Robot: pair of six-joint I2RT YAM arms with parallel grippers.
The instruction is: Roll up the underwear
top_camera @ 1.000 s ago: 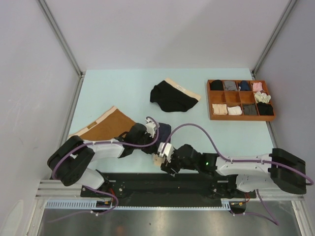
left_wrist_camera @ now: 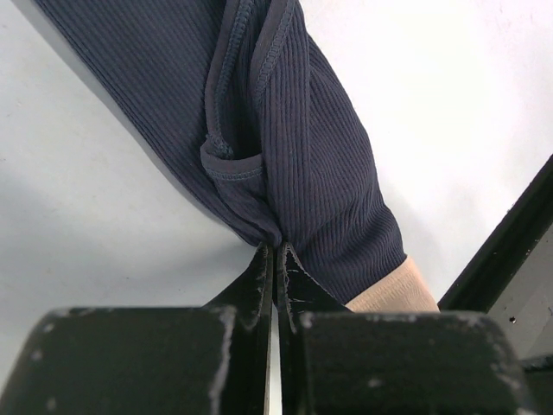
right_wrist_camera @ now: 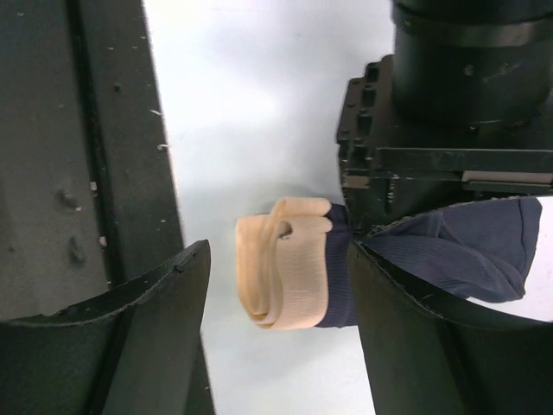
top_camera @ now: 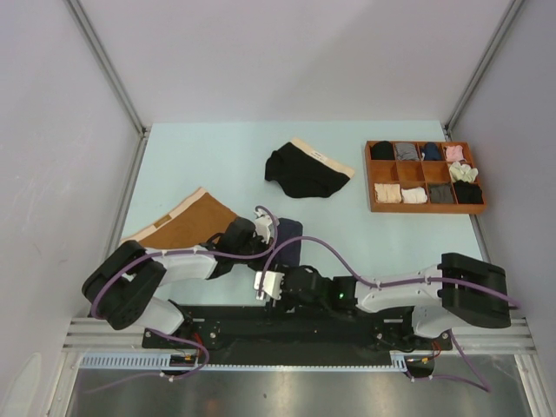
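The navy underwear point(top_camera: 287, 243) with its tan waistband lies crumpled and partly folded near the front middle of the table. My left gripper is shut, its fingertips pressed into the navy cloth point(left_wrist_camera: 333, 164); whether any cloth is between them is unclear. In the right wrist view, my right gripper is open above the tan waistband point(right_wrist_camera: 294, 272), which is folded over at the cloth's end, beside the body of the left gripper.
A tan garment point(top_camera: 182, 221) lies at the left, a black one point(top_camera: 304, 174) at the back. The wooden organizer point(top_camera: 387, 174) with folded clothes is at the back right. The table's dark front edge is close to both grippers.
My right arm has moved left toward the front end of the underwear, now covering the waistband in the top view. The left arm has barely moved.
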